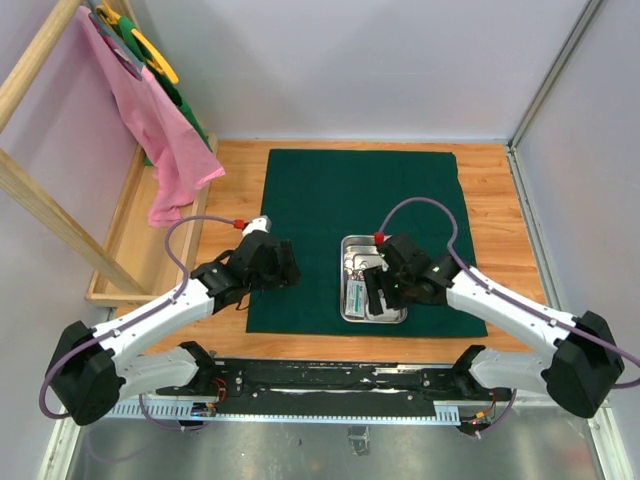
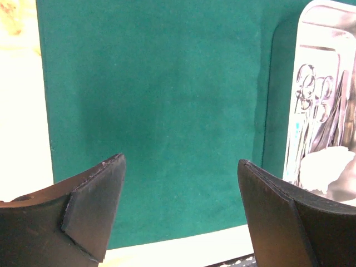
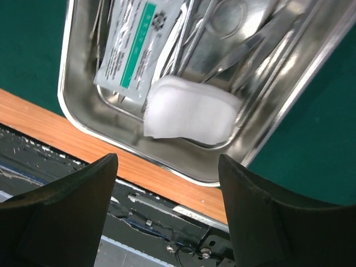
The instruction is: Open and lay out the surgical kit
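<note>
The metal tray (image 1: 347, 310) rests on the unfolded green cloth (image 1: 300, 215). In it lie scissors (image 2: 307, 86), several slim metal instruments (image 3: 192, 41), a white packet with a green stripe (image 3: 136, 47) and a white gauze pad (image 3: 189, 111) near its front end. My right gripper (image 1: 375, 290) is open over the tray, hiding part of its contents in the top view. No object shows between its fingers. To the tray's left, above bare cloth, my left gripper (image 1: 289, 263) stands open and empty, its fingers (image 2: 92, 206) well apart.
At the left a wooden rack (image 1: 60, 215) holds hanging pink cloth (image 1: 175, 160) and green cloth. The back half of the green cloth is bare. Along the front runs a dark rail (image 1: 320, 385).
</note>
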